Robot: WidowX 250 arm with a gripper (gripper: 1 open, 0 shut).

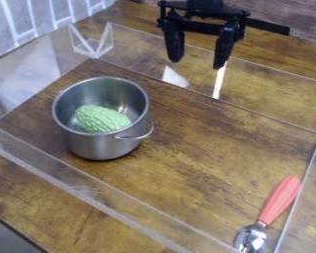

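A steel pot (116,137) with a side handle stands on the left of the wooden table, a green, bumpy bitter-melon-like object (102,119) lying inside it. My black gripper (199,49) hangs at the top centre, above and behind the pot, open with nothing visible between its fingers.
An ice cream scoop with a red handle (280,197) lies at the lower right. Clear plastic walls border the work area on the wooden table (200,168). The middle of the table is clear.
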